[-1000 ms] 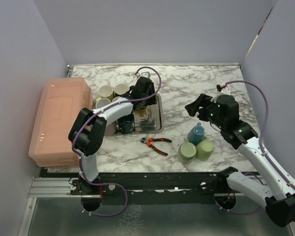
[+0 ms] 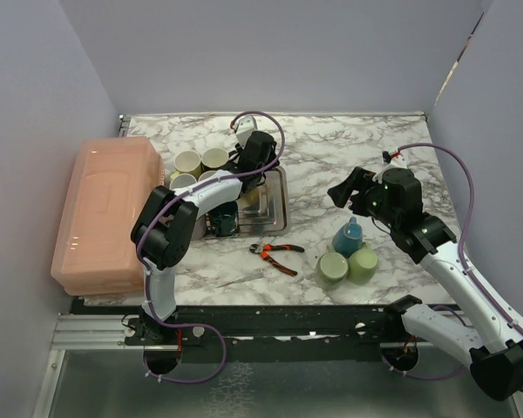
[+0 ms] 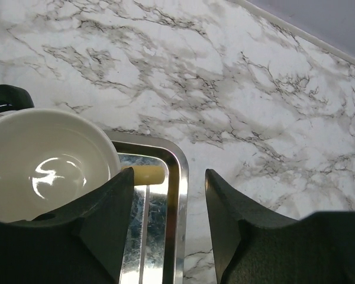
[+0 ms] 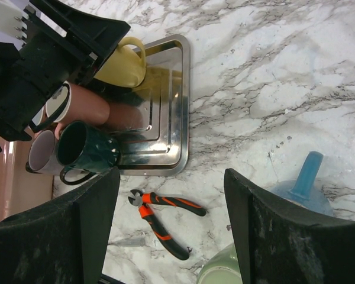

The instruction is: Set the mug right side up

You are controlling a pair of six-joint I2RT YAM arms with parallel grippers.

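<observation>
My left gripper is over the back right of a steel tray of mugs. In the left wrist view its fingers stand apart above the tray's edge, beside a white mug interior, with something yellow below. In the right wrist view a yellow mug lies under that gripper, near pink and dark green mugs. My right gripper hangs open above a blue mug and green mugs on the marble table.
A large pink bin stands left of the tray. Orange-handled pliers lie in front of it. The back right and middle of the table are clear.
My left gripper and arm have shifted slightly toward the back of the table. The right arm and the objects on the table look unchanged.
</observation>
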